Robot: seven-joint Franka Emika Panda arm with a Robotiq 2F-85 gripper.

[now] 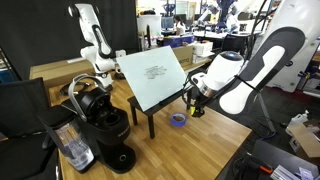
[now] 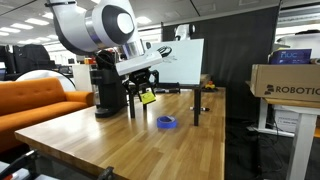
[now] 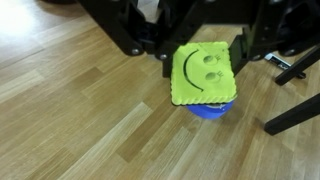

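A yellow sponge with a smiley face (image 3: 203,75) is pinched in my gripper (image 2: 149,91), which is shut on it. From the second exterior view, the sponge (image 2: 148,98) hangs tilted above the wooden table. A roll of blue tape (image 2: 166,122) sits on the table just to the right of the sponge and lower down. In the wrist view, the sponge covers much of the roll of blue tape, and only part of its rim and side shows. The first exterior view has the roll of blue tape left of the gripper (image 1: 190,107).
A whiteboard on dark legs (image 1: 152,75) stands behind the roll of blue tape. The black coffee machine (image 1: 105,125) occupies the table's other side. Bare wood (image 2: 110,145) lies open at the front of the table. A cardboard box (image 2: 288,80) is off to the right.
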